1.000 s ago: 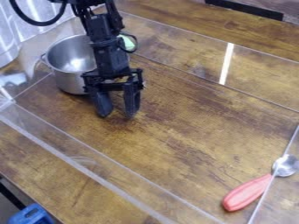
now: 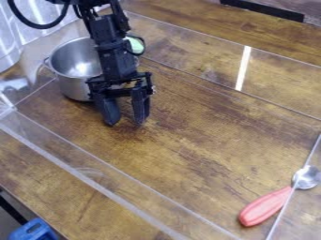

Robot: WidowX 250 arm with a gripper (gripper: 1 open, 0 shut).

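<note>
My black gripper (image 2: pixel 126 110) hangs low over the wooden table, just in front and to the right of a steel pot (image 2: pixel 73 67). Its two fingers look apart, with nothing clearly between them. The arm hides part of the pot. A spoon with a red handle (image 2: pixel 266 205) and silver head lies at the front right, well away from my gripper.
A small green object (image 2: pixel 137 45) sits behind the arm. Clear plastic strips or panels border the table's sides. A blue object (image 2: pixel 36 231) is at the lower left corner. The middle of the table (image 2: pixel 213 122) is clear.
</note>
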